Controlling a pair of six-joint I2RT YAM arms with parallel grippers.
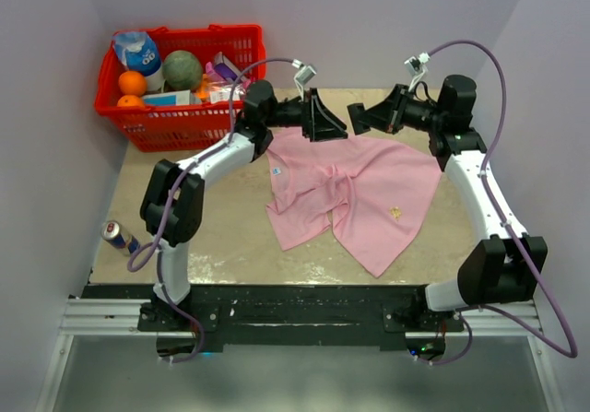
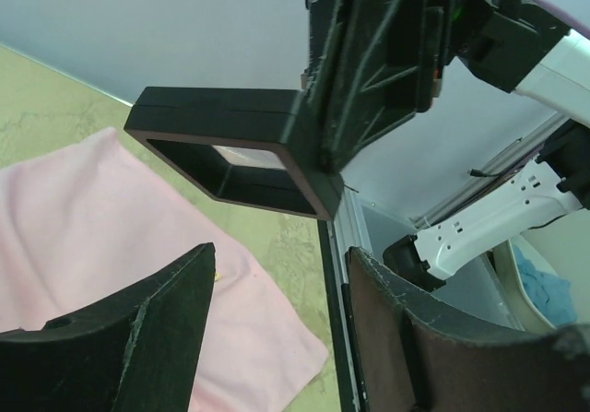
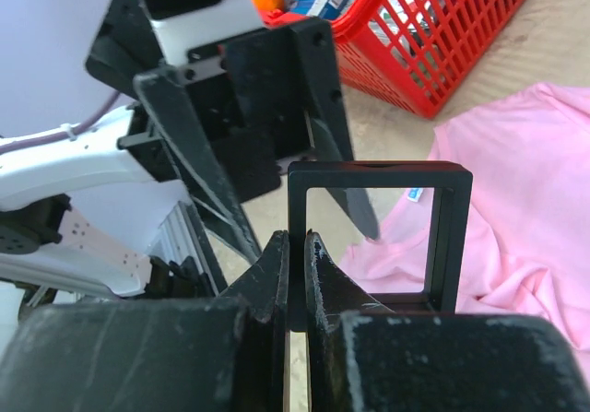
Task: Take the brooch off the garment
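Note:
The pink garment lies spread on the table, with folds toward its left. A small yellow brooch sits on its right part; in the left wrist view only a sliver of the brooch shows past a finger. High over the garment's back part, my right gripper is shut on one side of a black rectangular frame. My left gripper faces that frame from the left, its fingers apart and nothing between them. Both grippers are well away from the brooch.
A red basket of fruit and packages fills the back left corner. Close to the left edge stands a drink can. Bare tabletop lies left of the garment.

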